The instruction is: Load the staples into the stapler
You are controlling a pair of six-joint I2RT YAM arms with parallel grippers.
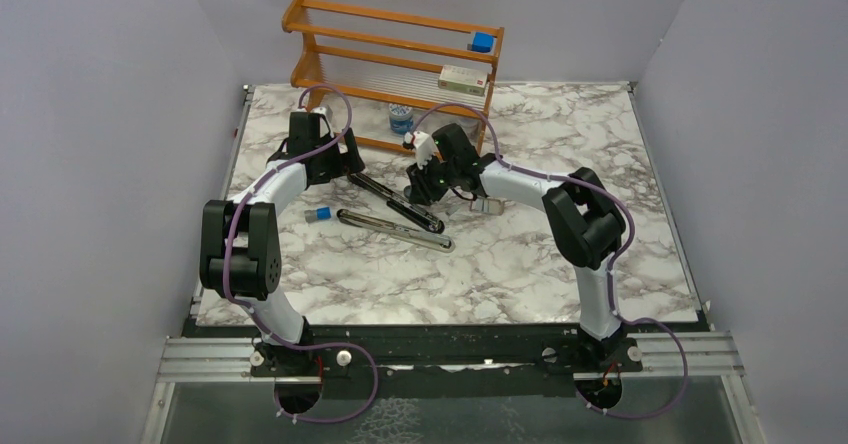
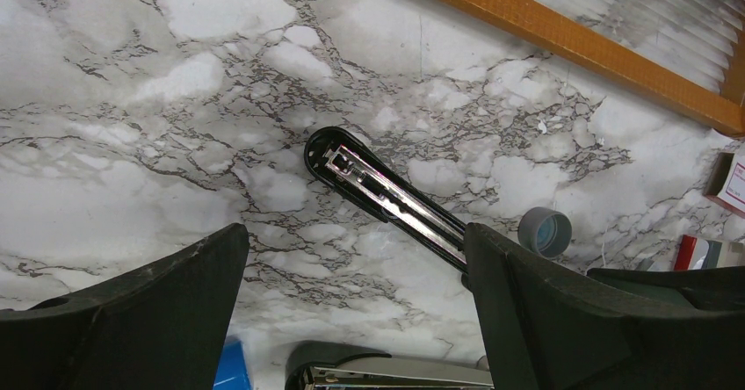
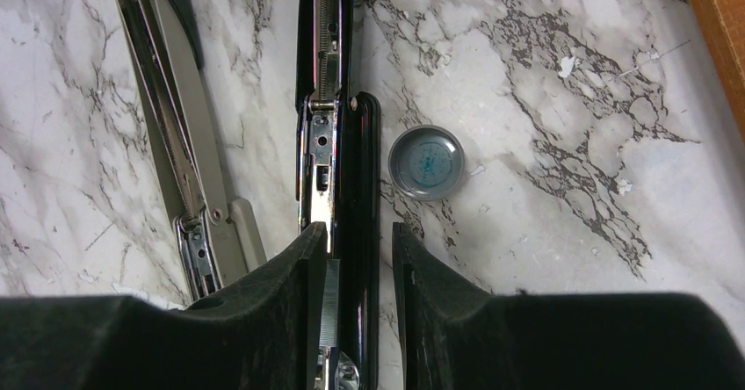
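Observation:
The black stapler [image 1: 372, 185] lies opened out on the marble table, its magazine channel [image 3: 321, 135] facing up in the right wrist view. A ribbed strip of staples [image 3: 330, 298] sits in that channel, beside the left finger of my right gripper. This gripper is part open over the stapler, with a narrow gap and nothing held between its fingers. My left gripper is part open above the stapler's far-left end [image 2: 338, 157], empty.
A grey stapler [image 1: 395, 230] lies open in front of the black one. Close behind is a small round container [image 3: 426, 163]. A blue-and-grey box [image 1: 318, 214] lies left, small boxes [image 1: 487, 206] right. The wooden rack [image 1: 400, 94] bounds the back; the front table is clear.

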